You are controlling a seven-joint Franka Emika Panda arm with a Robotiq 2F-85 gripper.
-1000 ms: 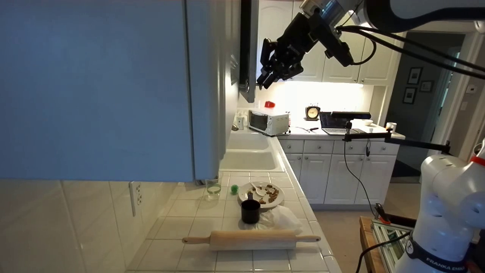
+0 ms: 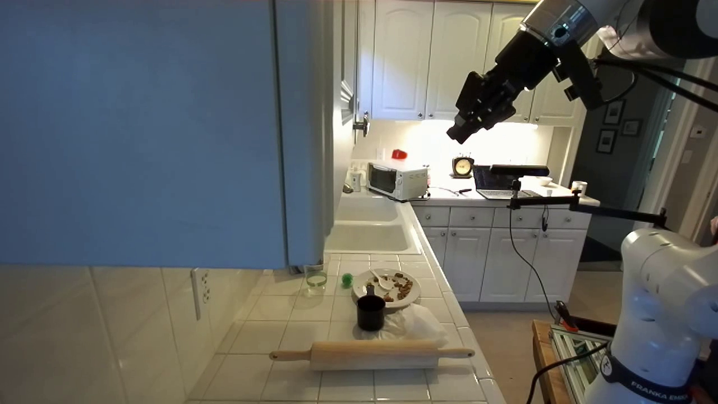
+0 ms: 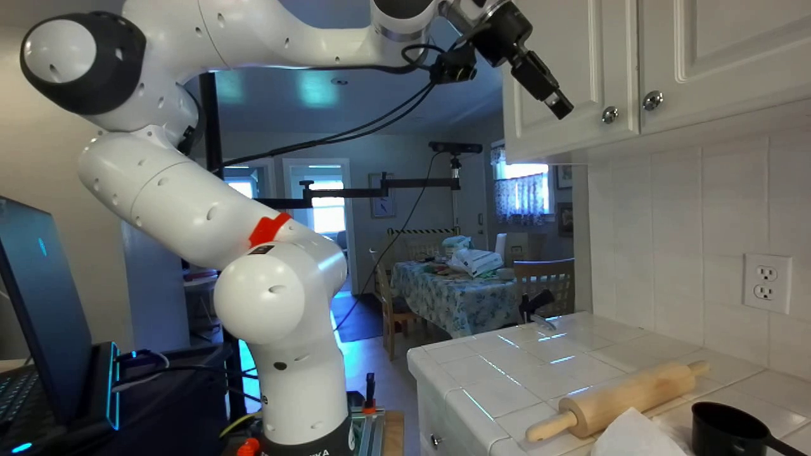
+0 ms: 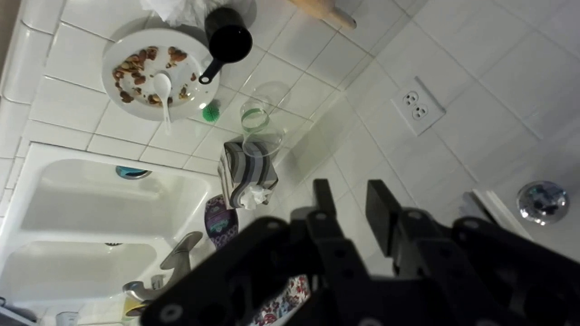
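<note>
My gripper hangs high above the counter, its two fingers apart and nothing between them. In exterior view 1 the gripper (image 2: 459, 131) points down and left, with clear air between it and the cabinet knob (image 2: 364, 125) at left. From the other side, the gripper (image 3: 561, 105) appears before the white upper cabinets, left of two round metal knobs (image 3: 610, 114). A shiny chrome knob (image 4: 542, 202) shows at the right of the wrist view, away from the fingers.
Below lie a plate (image 4: 111, 65) with food scraps and a spoon, a black cup (image 4: 231, 43), a clear glass (image 4: 254, 118), a tissue box (image 4: 239, 168) and a double sink (image 4: 103, 234). A rolling pin (image 2: 373, 354) crosses the near counter.
My gripper has moved right and away from the cabinet knob. The cabinet door's dark edge, which stuck out beside it, no longer shows there. The counter items have not moved.
</note>
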